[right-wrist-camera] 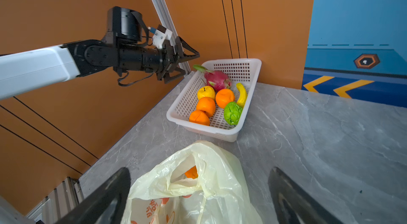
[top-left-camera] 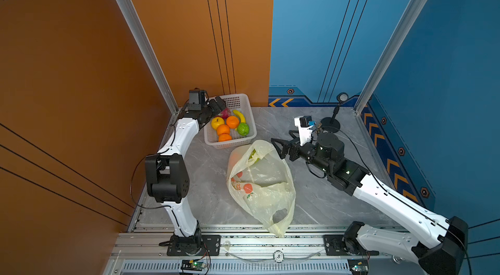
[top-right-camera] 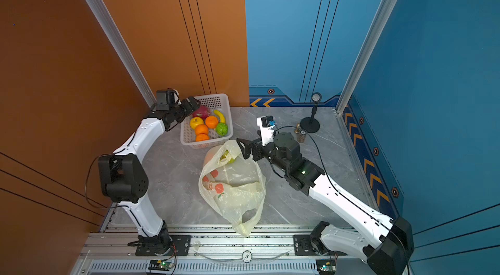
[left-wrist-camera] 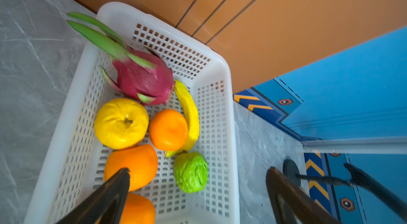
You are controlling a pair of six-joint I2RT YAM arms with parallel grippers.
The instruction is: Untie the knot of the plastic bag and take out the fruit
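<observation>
A crumpled translucent plastic bag (top-left-camera: 270,202) lies opened on the table, with fruit partly showing inside (right-wrist-camera: 190,172). Behind it stands a white basket (top-left-camera: 250,129) holding a dragon fruit (left-wrist-camera: 144,75), a banana (left-wrist-camera: 190,118), a yellow apple (left-wrist-camera: 120,124), several oranges (left-wrist-camera: 167,130) and a green fruit (left-wrist-camera: 190,172). My left gripper (top-left-camera: 216,106) is open above the back left of the basket, holding nothing. My right gripper (top-left-camera: 281,147) is open above the bag's back right edge, also empty.
A black stand (top-right-camera: 310,124) with small objects beside it is at the back right. The table (top-right-camera: 328,176) is otherwise clear on the right and at the left of the basket. Side walls bound the workspace.
</observation>
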